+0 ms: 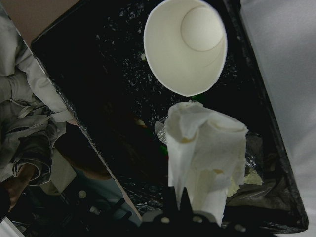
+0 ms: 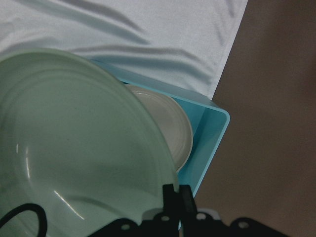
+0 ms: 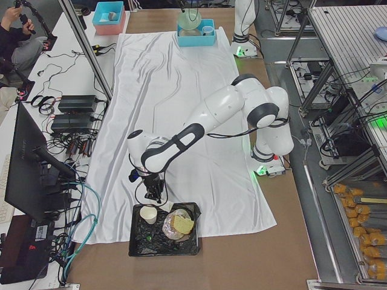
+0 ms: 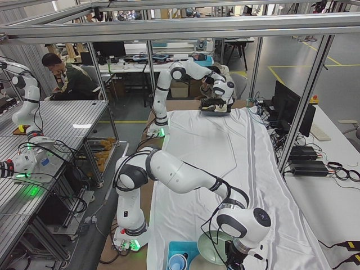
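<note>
A crumpled white paper (image 1: 205, 153) is pinched in my left gripper, held at the far edge of a black tray (image 3: 145, 241). Inside that tray stand a white paper cup (image 3: 148, 213) and a foil-wrapped item with yellow food (image 3: 181, 223). At the far end, my right gripper is shut on the rim of a pale green plate (image 2: 84, 138), which is over a blue bin (image 2: 210, 138). A white plate (image 2: 170, 126) lies inside that bin.
The white cloth (image 3: 157, 90) between tray and bin is clear. A monitor (image 3: 30, 169) and cables line the left side; metal frames stand around the table.
</note>
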